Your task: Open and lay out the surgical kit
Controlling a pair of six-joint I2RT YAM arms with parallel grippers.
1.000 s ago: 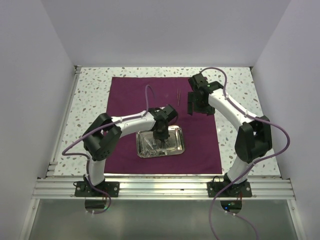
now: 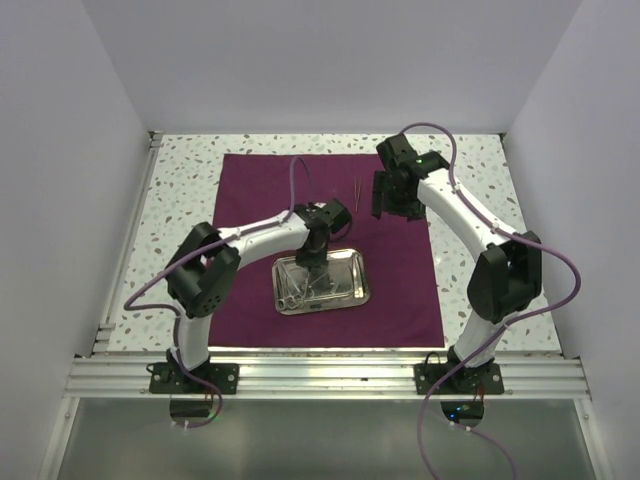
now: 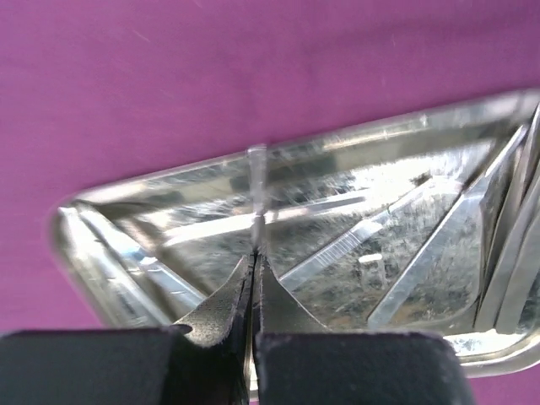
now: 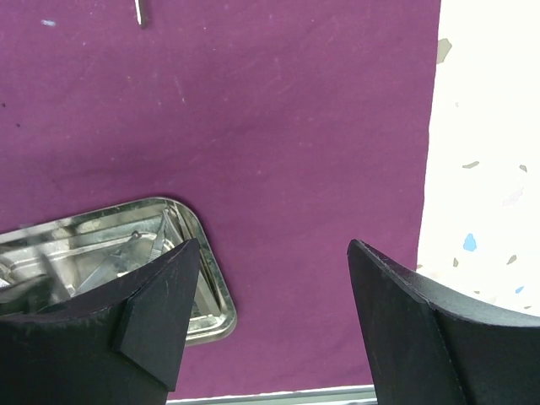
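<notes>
The metal tray (image 2: 364,290) lies on the purple cloth (image 3: 211,59), with several silver instruments inside it. In the left wrist view, a slim instrument (image 3: 422,245) lies slanted across its floor, and more are bunched at the right end. Over the tray, my left gripper (image 2: 313,263) is shut; a thin silver instrument (image 3: 258,181) runs out from its fingertips across the tray rim and looks pinched there. My right gripper stands open above the cloth right of the tray, nothing between its fingers. Two thin instruments (image 2: 357,195) lie on the cloth behind the tray.
Bare cloth (image 4: 304,169) stretches right of the tray and also behind it. A speckled white table (image 2: 480,180) shows around the cloth. Pale walls rise at the back and both sides. The left gripper covers part of the tray from above.
My left gripper moved a little back and left, still over the tray. The right gripper shifted slightly to the left and back. The tray stayed put.
</notes>
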